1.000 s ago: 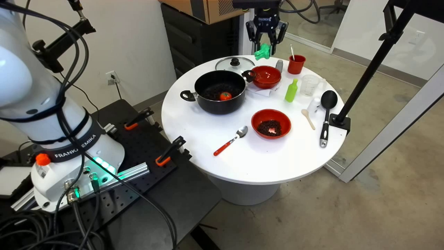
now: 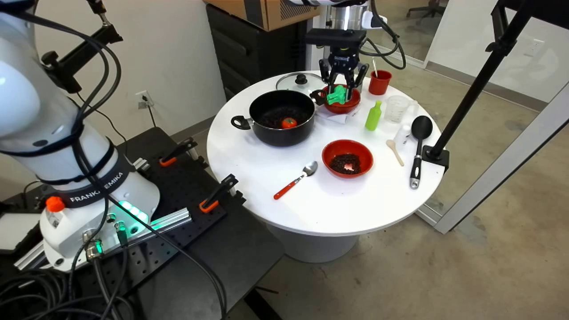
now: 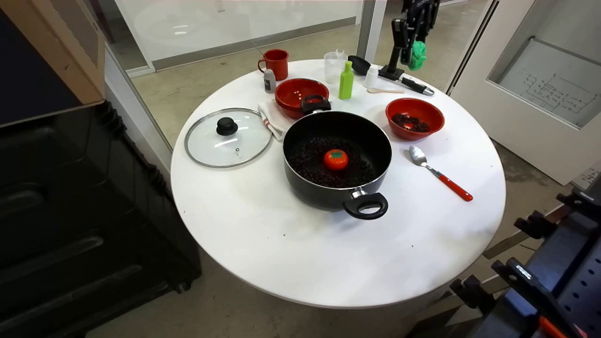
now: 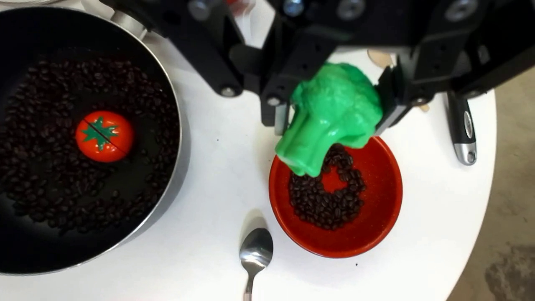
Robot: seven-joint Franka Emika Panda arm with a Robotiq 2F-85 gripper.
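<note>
A green toy broccoli [image 4: 341, 105] is held in the air with my gripper shut on it, one finger on either side. In exterior view 2 the broccoli [image 3: 417, 55] hangs high at the upper right, beyond the red bowl of dark beans [image 3: 415, 118]. Seen from the wrist, that bowl [image 4: 386, 200] lies below the broccoli, which covers part of its rim. The black pot [image 2: 282, 117] holds dark beans and a red tomato [image 3: 335, 159]. In exterior view 1 the broccoli [image 2: 338, 94] overlaps the empty stacked red bowls [image 2: 341, 108] at the back.
A spoon [image 3: 445, 179] lies between pot and front edge. The glass lid [image 3: 211, 141], red mug [image 3: 276, 64], green bottle [image 3: 345, 81], clear cup [image 2: 395, 109] and black ladle [image 2: 421, 130] stand or lie around. A black post [image 2: 482, 80] rises at the table's edge.
My gripper has come lower in exterior view 1, carrying the broccoli down with it and slightly sideways. Nothing on the table has visibly moved.
</note>
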